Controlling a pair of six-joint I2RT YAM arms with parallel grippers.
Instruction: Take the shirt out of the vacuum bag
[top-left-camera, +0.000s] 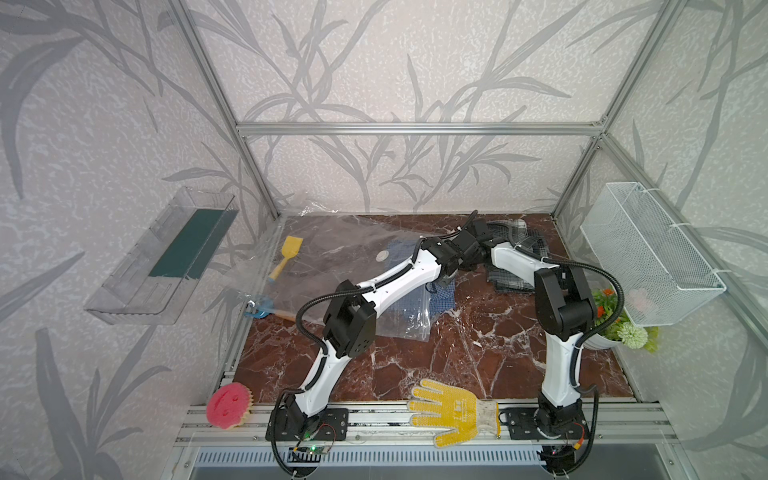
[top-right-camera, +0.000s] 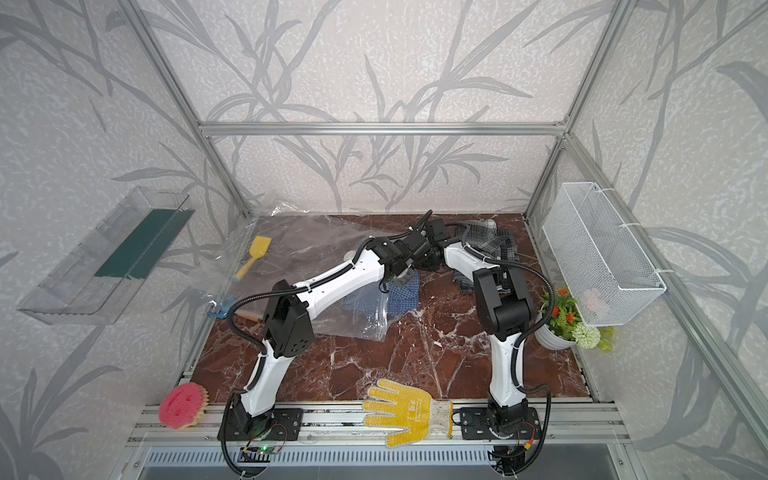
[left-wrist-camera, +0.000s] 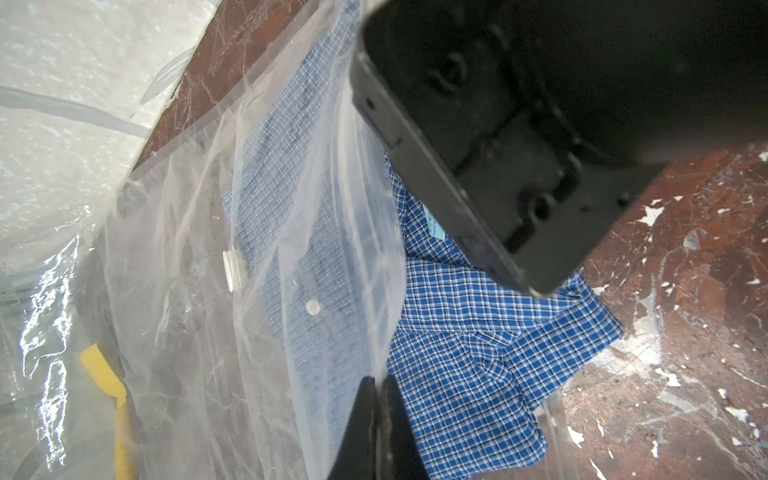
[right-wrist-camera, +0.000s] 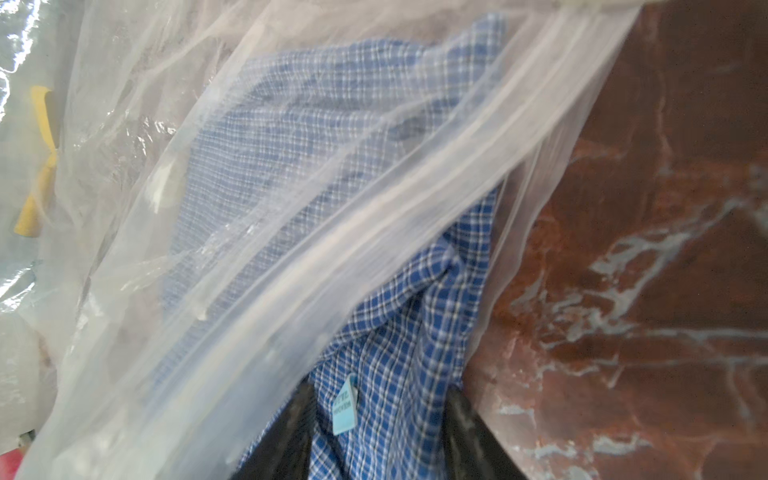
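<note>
The blue checked shirt (left-wrist-camera: 464, 400) lies partly under the clear vacuum bag (left-wrist-camera: 192, 240), with its right part bare past the bag's lifted edge. In the left wrist view that edge runs down to my left gripper, which is shut on the film. My right gripper is part open over the shirt (right-wrist-camera: 380, 416), its fingers (right-wrist-camera: 297, 436) apart on either side of a bunched fold and a light blue label. Whether the pads touch the cloth cannot be seen. From above, both arms meet over the bag's right side and hide the fingertips.
Dark checked cloth (top-left-camera: 512, 272) lies behind the right arm. A yellow spatula (top-left-camera: 286, 254) shows at the bag's left. A flower pot (top-left-camera: 612, 324) and white mesh basket (top-left-camera: 652, 252) stand right; a yellow glove (top-left-camera: 452, 412) lies in front. The front marble is otherwise clear.
</note>
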